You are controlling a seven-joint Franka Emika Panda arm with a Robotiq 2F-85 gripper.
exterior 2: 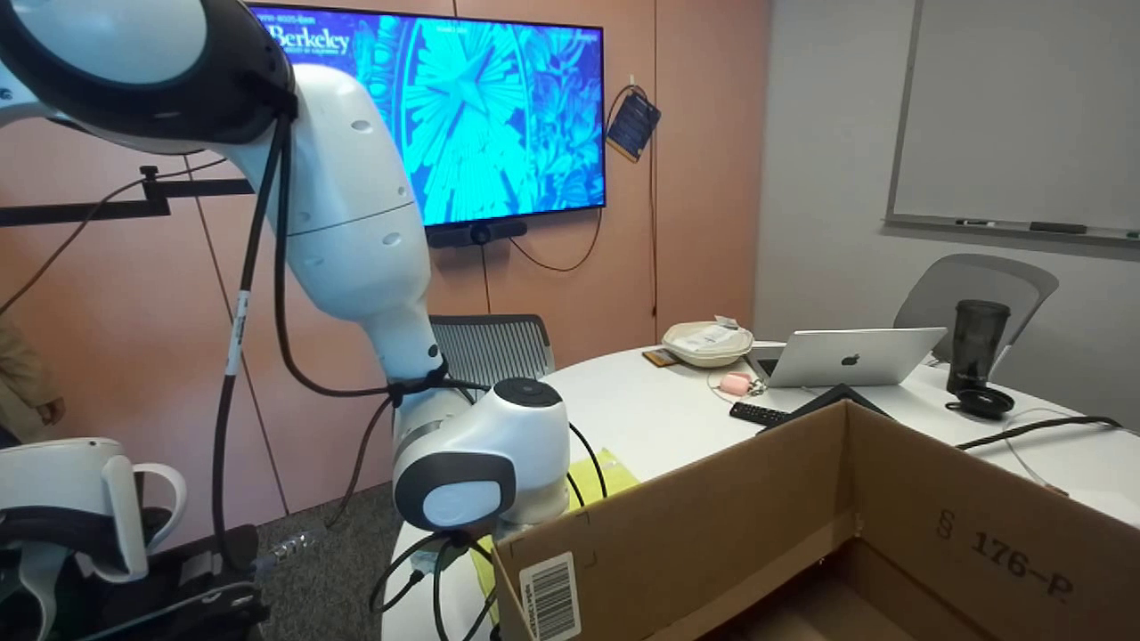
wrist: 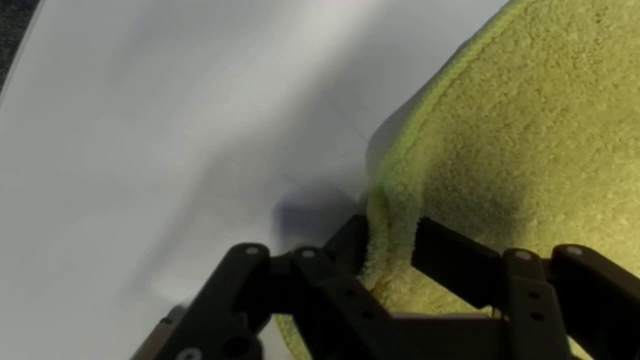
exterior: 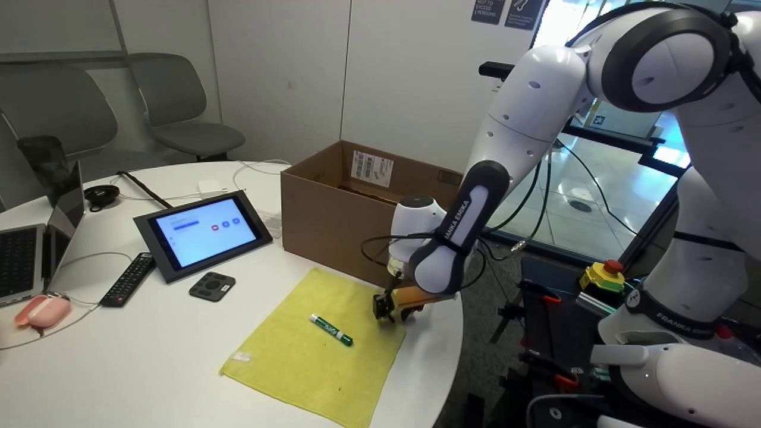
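Note:
A yellow cloth [exterior: 307, 364] lies on the white table, with a green marker [exterior: 332, 329] on top of it. My gripper [exterior: 393, 315] is low over the cloth's right edge. In the wrist view the gripper is part open, with a raised fold of the yellow cloth [wrist: 393, 222] between its black fingers. The fold stands close against the fingers; whether both press on it is hard to tell. In exterior view 2 the box wall hides the fingers.
An open cardboard box [exterior: 335, 224] stands right behind the cloth. To the left are a tablet [exterior: 207, 228], a black control puck [exterior: 211, 286], a remote [exterior: 128, 279] and a laptop [exterior: 21, 264]. The table's front left is bare.

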